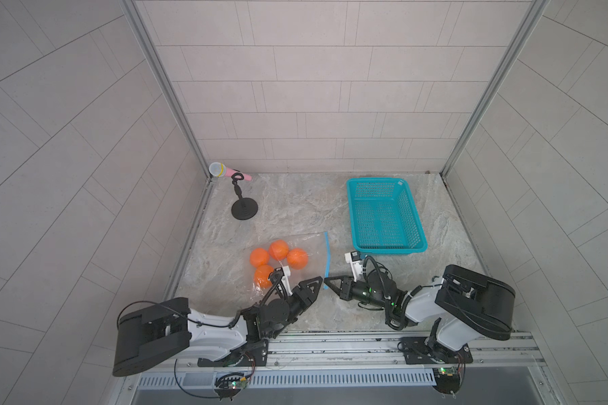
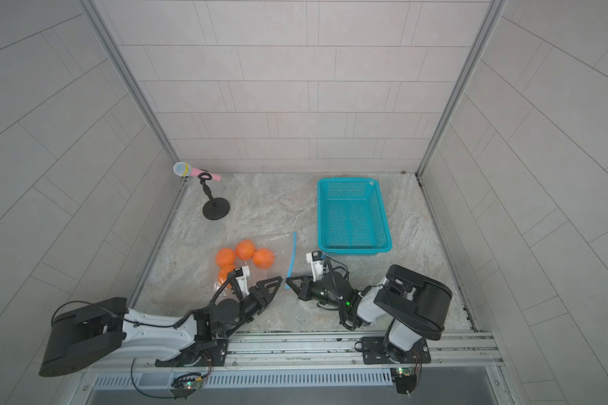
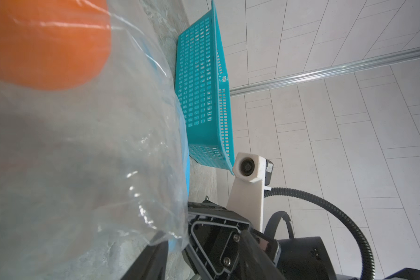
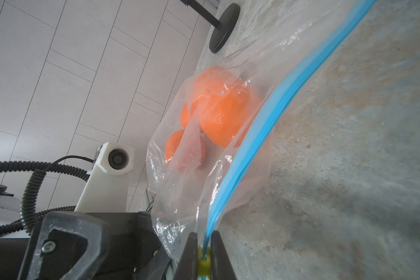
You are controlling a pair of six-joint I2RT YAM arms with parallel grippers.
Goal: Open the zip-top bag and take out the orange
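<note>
A clear bag with several oranges (image 1: 278, 249) lies front left, its blue zip strip (image 4: 280, 98) along the right side. My right gripper is shut on the near end of that strip, at a small yellow piece. My left gripper stands open just left of the right one, beside the bag's near corner, as the top views show; in the left wrist view the plastic hangs close to its fingertips.
A teal basket (image 1: 386, 249) stands at the back right. A black stand (image 1: 244, 208) with a pink-and-white object (image 2: 206, 174) held at its top is at the back left. The middle of the table behind the bag is clear.
</note>
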